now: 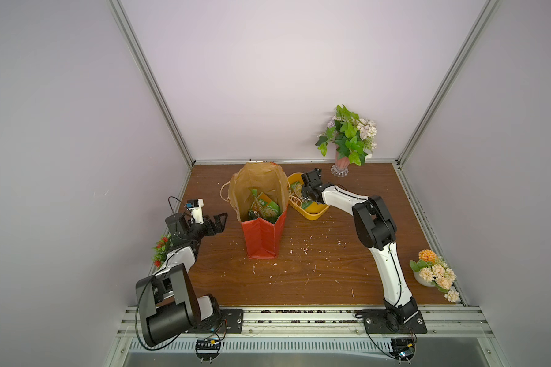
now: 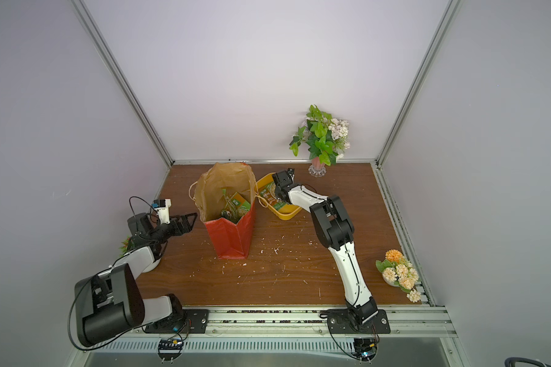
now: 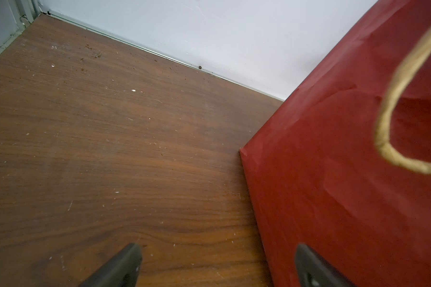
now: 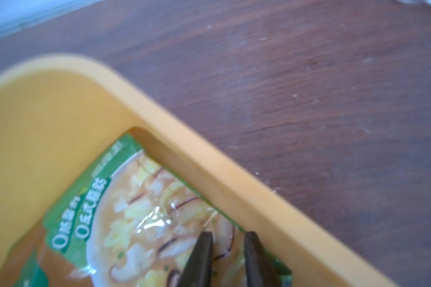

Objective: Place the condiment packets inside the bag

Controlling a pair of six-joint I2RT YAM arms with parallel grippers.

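Note:
The red-and-brown paper bag (image 1: pixel 263 238) stands upright left of centre, with several green condiment packets (image 1: pixel 264 204) inside. Beside it on the right sits a yellow tray (image 2: pixel 287 214) holding packets, including a green packet with a soup picture (image 4: pixel 148 210). My right gripper is over that packet near the tray wall, fingertips a little apart at the packet's edge; whether they touch it is unclear. My left gripper stands open left of the bag, empty, the bag's red side and rope handle close by.
A glass vase of flowers (image 1: pixel 342 159) stands behind the tray. Potted flowers (image 1: pixel 434 272) sit at the front right, and more greenery (image 1: pixel 159 247) at the left edge. The front middle of the wooden table (image 1: pixel 312 275) is clear but for scraps.

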